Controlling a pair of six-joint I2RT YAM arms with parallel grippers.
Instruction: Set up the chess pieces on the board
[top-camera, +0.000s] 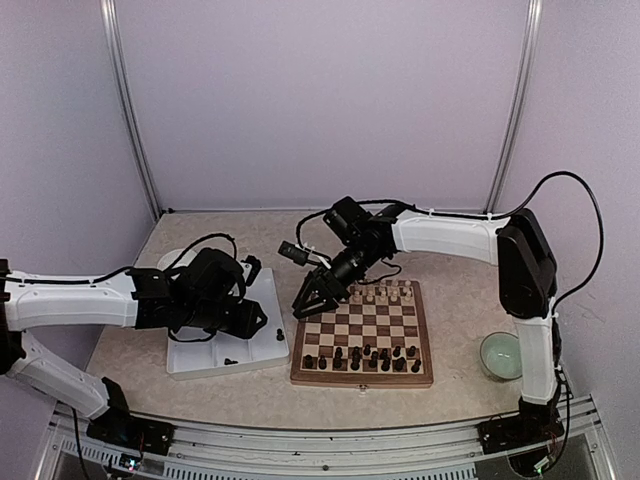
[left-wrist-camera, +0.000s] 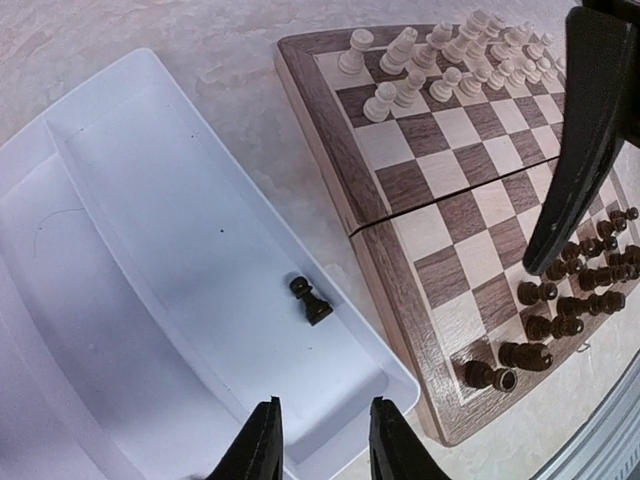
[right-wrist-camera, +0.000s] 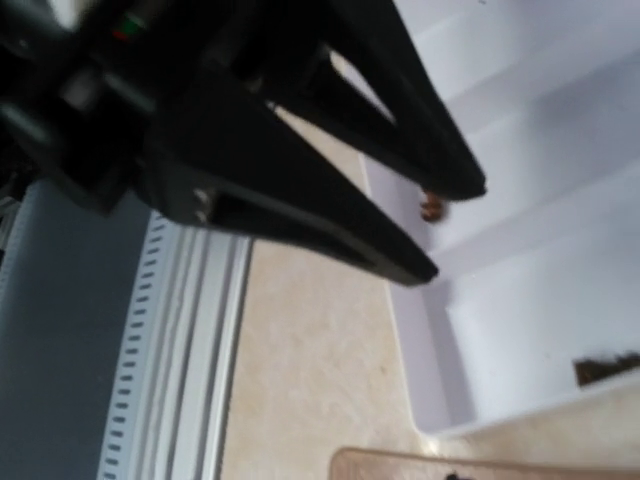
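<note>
The chessboard (top-camera: 362, 332) holds dark pieces along its near side and pale pieces (left-wrist-camera: 383, 100) along the far side. The white sectioned tray (top-camera: 183, 367) lies left of it, with a dark piece (left-wrist-camera: 311, 302) lying in one compartment. My left gripper hangs over the tray, open with nothing visible between its fingers. My right gripper is over the left part of the board near the tray, fingers apart, open; a small piece in the tray shows beyond them.
A green bowl (top-camera: 501, 355) sits at the right. The back of the table and the strip in front of board and tray are mostly clear.
</note>
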